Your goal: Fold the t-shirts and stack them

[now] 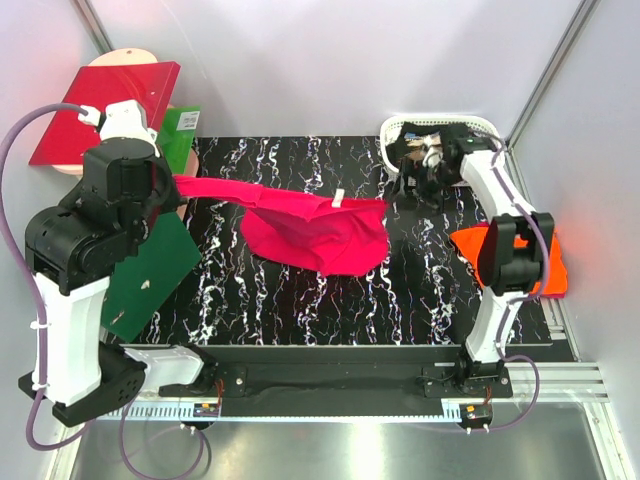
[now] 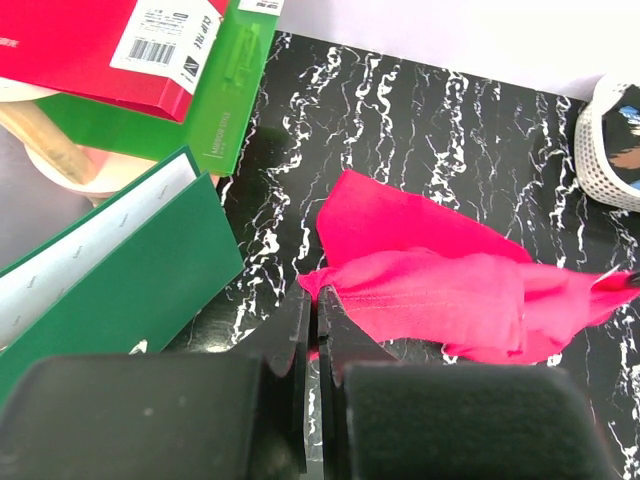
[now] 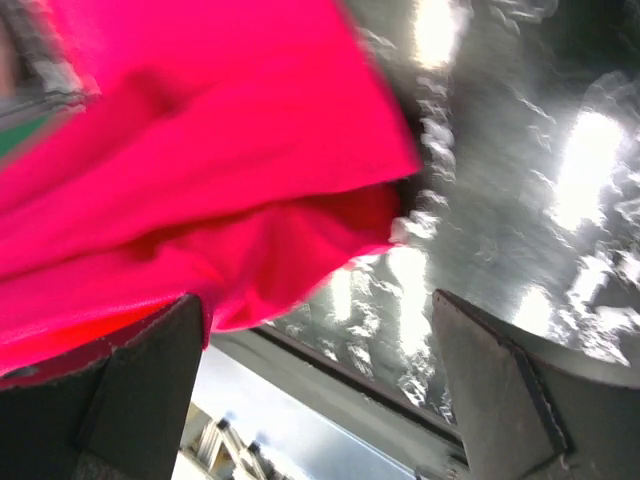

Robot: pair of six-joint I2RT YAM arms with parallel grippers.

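Note:
In the top view a pink-red t-shirt [image 1: 330, 232] is stretched across the black marbled table. Its left end rises to my left gripper [image 1: 176, 184], which is shut on the cloth; the left wrist view has the shirt [image 2: 430, 290] pinched at the fingertips. Beside the shirt's right end is my right gripper [image 1: 397, 188], blurred by motion. The right wrist view shows widely parted fingers [image 3: 500, 390], with the cloth [image 3: 240, 130] by the left finger and none gripped. An orange, flat t-shirt [image 1: 545, 262] lies at the right, partly behind the right arm.
A white basket [image 1: 387, 160] with dark cloth stands at the back right, partly covered by the right arm. Red [image 1: 105, 105] and green [image 1: 150, 275] binders crowd the left side. Table room is free in front of the shirt.

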